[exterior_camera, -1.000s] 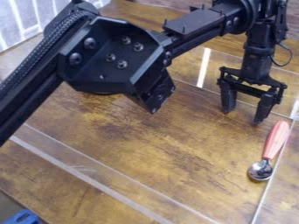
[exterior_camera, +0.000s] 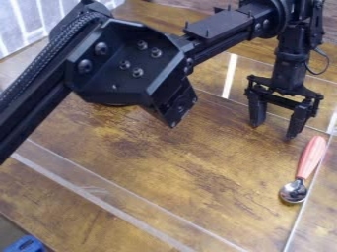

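Observation:
My black gripper hangs low over the wooden table at the right, its fingers spread open and pointing down. I see nothing clearly held between them. Just below and right of it lies a spoon with a pink handle and a metal head, apart from the gripper.
The dark arm crosses the upper left and hides part of the table, including most of a dark object behind it. Something blue sits at the bottom left corner. The middle and lower table is bare, marked with pale tape lines.

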